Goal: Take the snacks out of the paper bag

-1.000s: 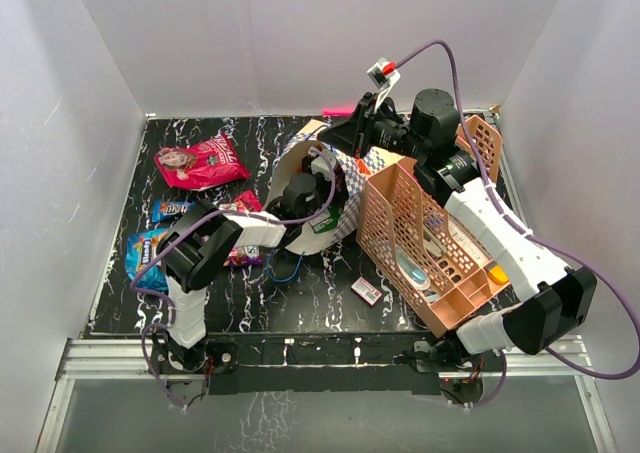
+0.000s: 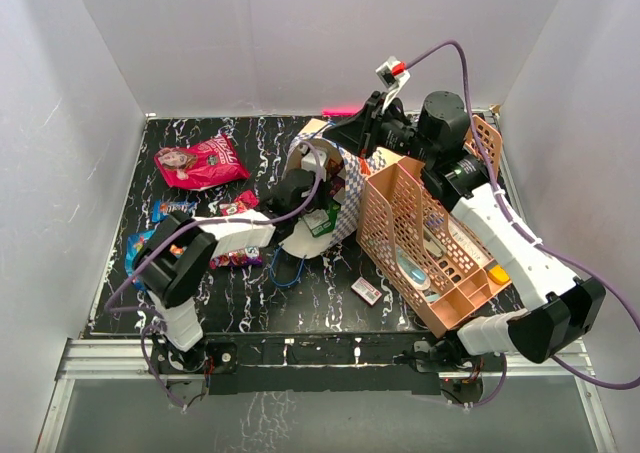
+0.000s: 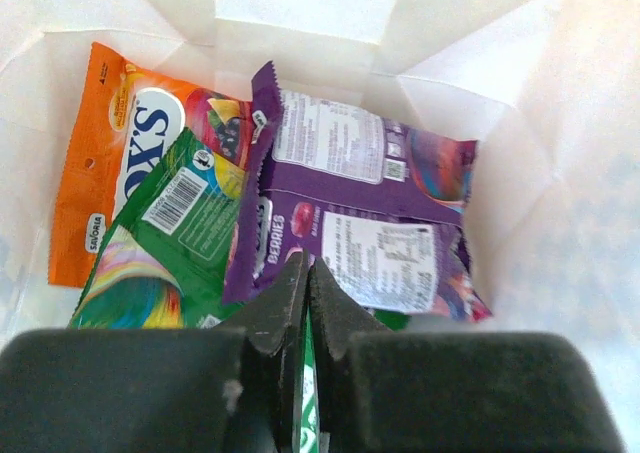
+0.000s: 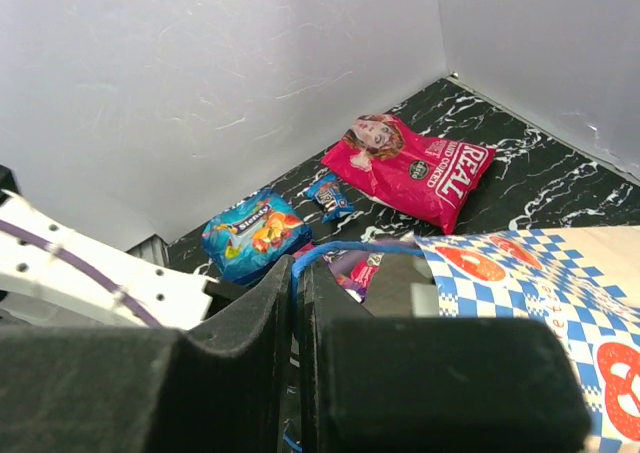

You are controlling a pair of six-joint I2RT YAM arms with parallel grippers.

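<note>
The paper bag [image 4: 507,275], blue-checked with red pretzels, lies on its side with its mouth toward the left. Inside it, in the left wrist view, are a purple Berries packet [image 3: 355,198], an orange Foxs packet [image 3: 85,198] and green packets [image 3: 190,213]. At the bag's mouth, my left gripper is shut with its fingertips together and nothing between them; the purple packet lies beyond the tips. My right gripper is shut on the bag's blue handle [image 4: 345,245], which runs from its tips to the bag's rim.
On the black marbled table lie a large red bag [image 2: 203,163], small blue packets [image 2: 172,209] and other snacks at the left. A pink-orange crate [image 2: 400,233] stands to the bag's right. A small box [image 2: 366,291] lies in front.
My left gripper closed at the purple packet in the paper bag but didn't catch it. It moved out toward the mouth. The purple packet stays inside, its right end crumpled. My right arm shifted slightly.
</note>
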